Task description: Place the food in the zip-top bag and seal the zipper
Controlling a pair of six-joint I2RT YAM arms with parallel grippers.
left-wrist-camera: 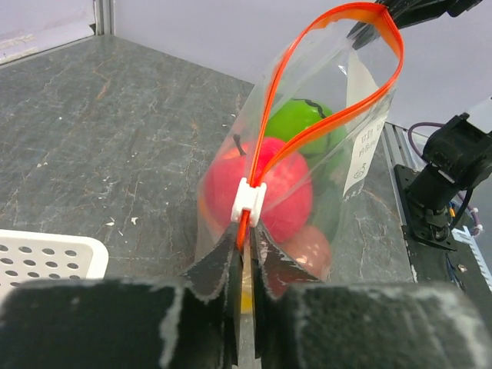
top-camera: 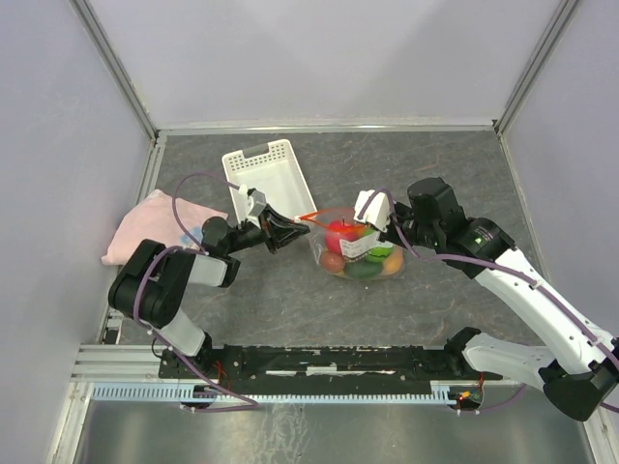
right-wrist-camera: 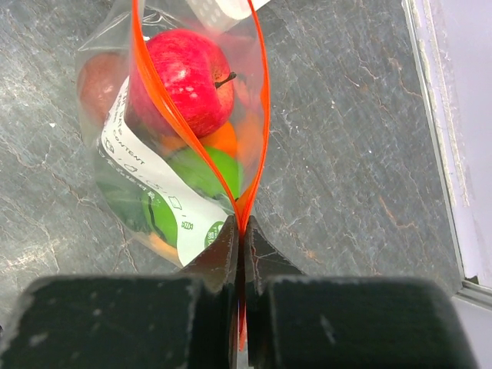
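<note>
A clear zip top bag (top-camera: pixel 334 261) with an orange zip stands mid-table, holding a red apple (left-wrist-camera: pixel 223 188), a green pepper (left-wrist-camera: pixel 296 119) and other food. Its mouth gapes between the two orange zip strips (left-wrist-camera: pixel 314 134). The white slider (left-wrist-camera: pixel 248 200) is at the left end of the zip. Just below that slider, my left gripper has its fingers closed in around the orange zip end. My right gripper is shut on the zip's opposite end, where both strips come together between its fingertips.
Behind the left arm is an empty white basket (top-camera: pixel 243 164), close to the bag. A pink cloth (top-camera: pixel 160 227) lies at the far left. Bare grey table stretches behind the bag and in front of it.
</note>
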